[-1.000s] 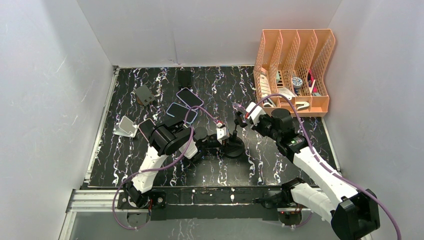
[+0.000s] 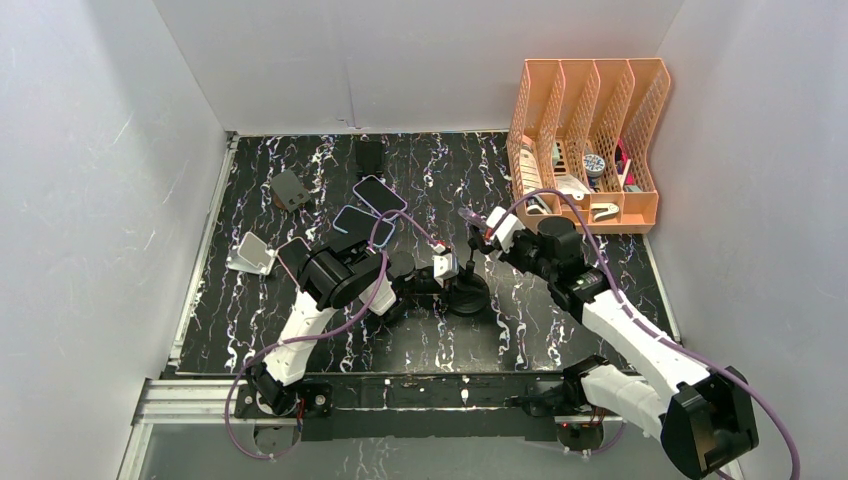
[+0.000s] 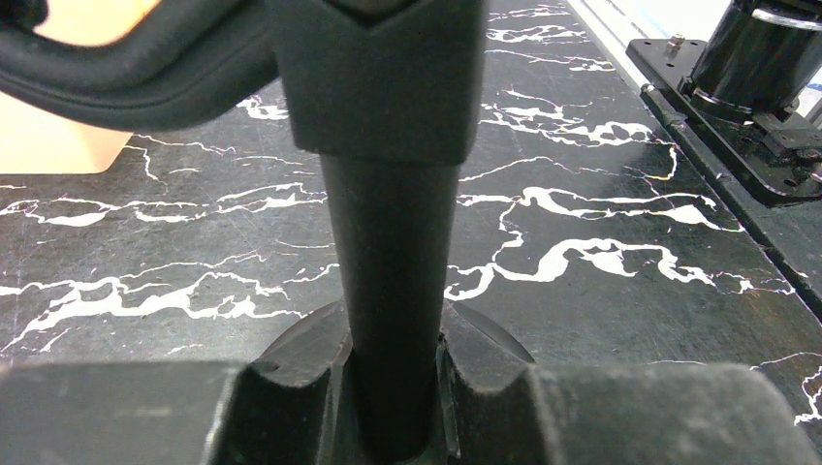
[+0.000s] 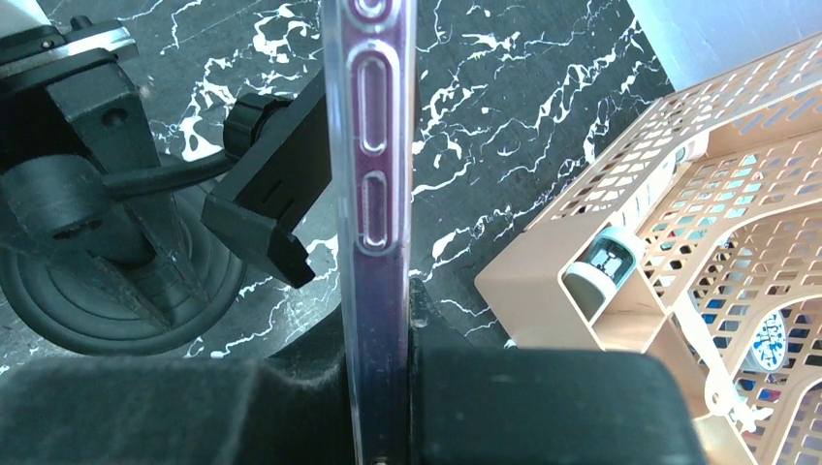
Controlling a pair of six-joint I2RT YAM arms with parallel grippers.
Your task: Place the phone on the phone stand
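A black phone stand with a round base (image 2: 468, 298) stands right of centre. My left gripper is shut on its vertical post (image 3: 388, 242). My right gripper is shut on a phone in a clear case (image 4: 373, 213), purple-looking and edge-on in the right wrist view. It is held high by the stand's clamp head (image 4: 267, 184), which appears left of the phone and partly behind it; whether they touch I cannot tell.
An orange compartment organiser (image 2: 630, 210) with small items stands at the back right. Several other phones (image 2: 378, 195) and small stands (image 2: 250, 255) lie on the left and back of the marble-patterned table.
My right gripper and the phone have shifted very slightly in the top view. The left arm and the stand look unchanged.
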